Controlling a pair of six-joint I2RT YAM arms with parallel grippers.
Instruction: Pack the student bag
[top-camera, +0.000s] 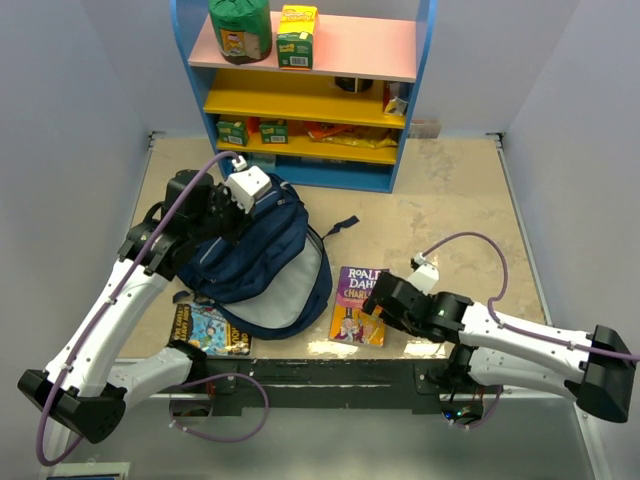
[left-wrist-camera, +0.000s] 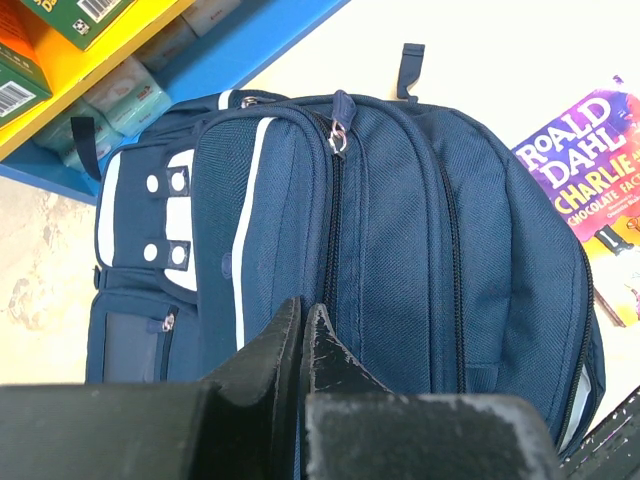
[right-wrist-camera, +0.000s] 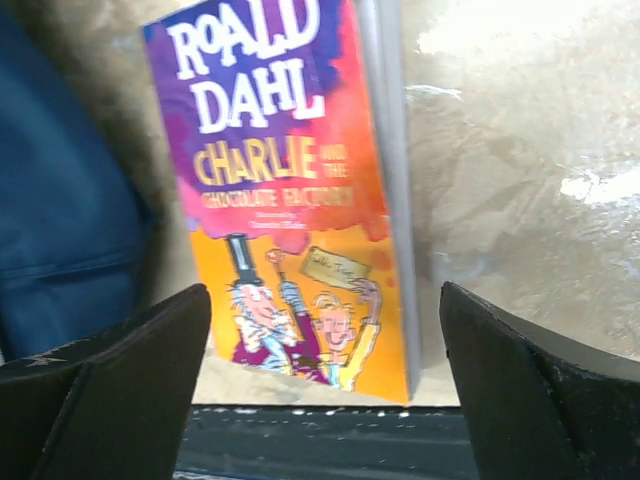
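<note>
The navy backpack (top-camera: 270, 258) lies on its side at the left of the floor, its grey panel (top-camera: 285, 292) toward the front right. My left gripper is shut over the bag's front, its tips meeting beside a zipper (left-wrist-camera: 335, 210); nothing shows between them. The purple and orange Roald Dahl book (right-wrist-camera: 290, 190) lies flat to the right of the bag. Its pale page edges show along its right side. Above the book's lower half, my right gripper stands open, one finger off each side of it.
Another bright book (top-camera: 212, 330) lies partly under the bag's lower left. Behind stands a shelf unit (top-camera: 310, 97) with crayon boxes (top-camera: 296, 48) and a green pouch (top-camera: 240, 28). Free floor stretches at the back right.
</note>
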